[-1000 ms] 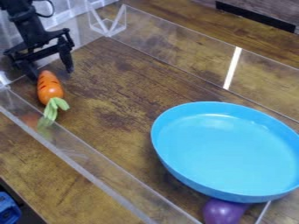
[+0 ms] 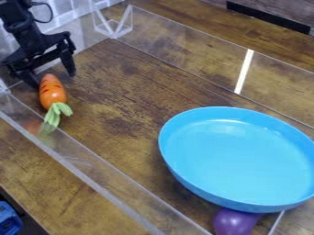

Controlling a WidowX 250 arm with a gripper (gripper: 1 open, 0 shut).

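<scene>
My black gripper point(image 2: 39, 64) is at the upper left, its fingers spread open just above and behind an orange carrot point(image 2: 51, 90) with pale green leaves. The carrot lies on the wooden surface along the left side, near the clear wall; whether a fingertip touches its top end is hard to tell.
A large blue plate point(image 2: 233, 154) fills the lower right, with a purple eggplant point(image 2: 233, 221) below it near a clear wall. Clear panels border the wooden work area point(image 2: 135, 101), whose middle is free. A blue object point(image 2: 7, 219) sits at the bottom left corner.
My gripper has shifted slightly left. The carrot and plate look unmoved.
</scene>
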